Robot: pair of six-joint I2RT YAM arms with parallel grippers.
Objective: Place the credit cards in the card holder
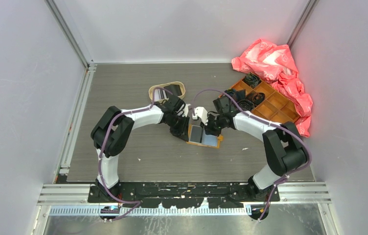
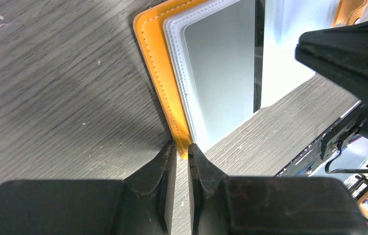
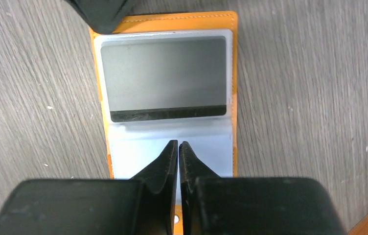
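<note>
An orange card holder (image 3: 182, 22) lies open on the table, with clear sleeves inside. A grey card with a black strip (image 3: 165, 73) sits in the sleeve nearer the left arm; the other pocket (image 3: 201, 147) looks pale, with no such card showing. At one corner of the holder, my left gripper is shut on the orange edge. My right gripper is shut over the pale half, nothing visible between its fingertips. From the left wrist view, whether that gripper touches the holder cannot be told.
Behind the left gripper stands a tan basket (image 1: 151, 93) with several dark and pale cards. A brown compartment box (image 1: 286, 105) with rolled black items is at the back right, beside crumpled red plastic (image 1: 270, 58). The table in front is mostly clear.
</note>
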